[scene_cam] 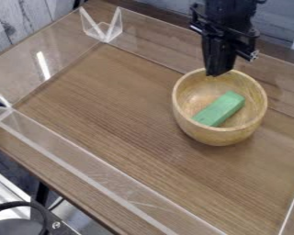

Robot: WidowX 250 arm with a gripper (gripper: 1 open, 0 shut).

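Note:
A tan round bowl (213, 134) sits on the wooden table at the right, holding a green rectangular block (219, 108) that lies diagonally inside. Just above the bowl's back rim is my dark gripper (219, 68), pointing down with its tip narrow and shut. No object shows between its fingers.
The wooden table (100, 110) is clear across the left and front. A clear plastic piece (100, 27) stands at the back left. Dark cables (21, 216) lie at the bottom left, off the table's edge.

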